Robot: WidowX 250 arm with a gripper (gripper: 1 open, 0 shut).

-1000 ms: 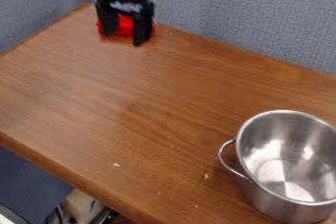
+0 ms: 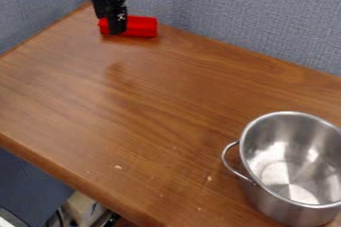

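Note:
My black gripper (image 2: 112, 22) reaches down from the top left, open, its fingertips at a red block (image 2: 138, 27) lying at the far left corner of the wooden table. The gripper partly hides the block's left part; whether the fingers touch it I cannot tell.
A steel pot (image 2: 290, 171) with a side handle stands at the front right. The wooden table (image 2: 147, 112) is otherwise clear. Grey padded walls (image 2: 240, 12) border the back and left.
My gripper has moved left and up in the view, turning so that it appears narrower, over the red block's left part. The pot has not moved.

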